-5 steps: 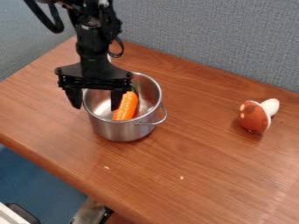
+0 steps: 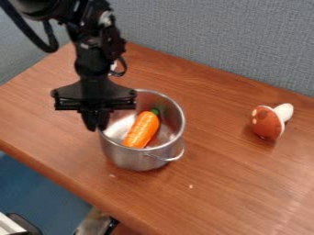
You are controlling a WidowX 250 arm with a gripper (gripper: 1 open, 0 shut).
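A steel pot (image 2: 159, 156) stands upright on the wooden table, with an orange toy carrot (image 2: 141, 129) lying inside it. My black gripper (image 2: 98, 121) is at the pot's left rim, its fingertips low beside or over that wall. It looks shut, apparently on the rim; the exact contact is partly hidden.
A red and white toy mushroom (image 2: 269, 122) lies on the right of the table (image 2: 233, 174). The front and right of the tabletop are otherwise clear. A grey wall runs along the back; the table's edge is at the lower left.
The pot now sits a little nearer the front than about a second ago. My gripper has moved slightly down and forward with it.
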